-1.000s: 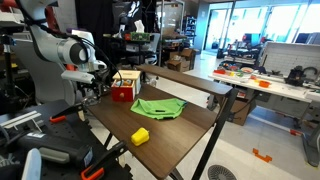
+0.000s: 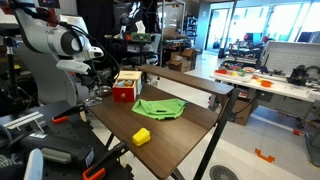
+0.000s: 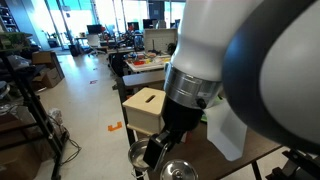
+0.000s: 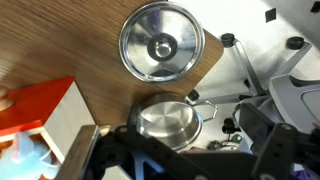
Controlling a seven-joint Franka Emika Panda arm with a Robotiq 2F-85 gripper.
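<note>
A round shiny metal lid with a central knob (image 4: 163, 43) lies on the brown table in the wrist view. Beside it, near the table's edge, is a shiny metal pot (image 4: 168, 122) with a side handle; its inside looks empty. Both also show in exterior view 2, the pot (image 3: 138, 156) left of the lid (image 3: 180, 171). My gripper is open above the pot side, its dark fingers apart at the bottom of the wrist view, with nothing held. The white arm covers much of exterior view 2.
A red box with a pale top (image 2: 126, 86) stands close to the pot and lid. Farther along the table (image 2: 185, 139) are a green cloth (image 2: 160, 108) and a yellow object (image 2: 142, 136). Bare tabletop lies between and beyond them.
My arm has risen at the left of exterior view 1. The box, green cloth and yellow object have stayed in place.
</note>
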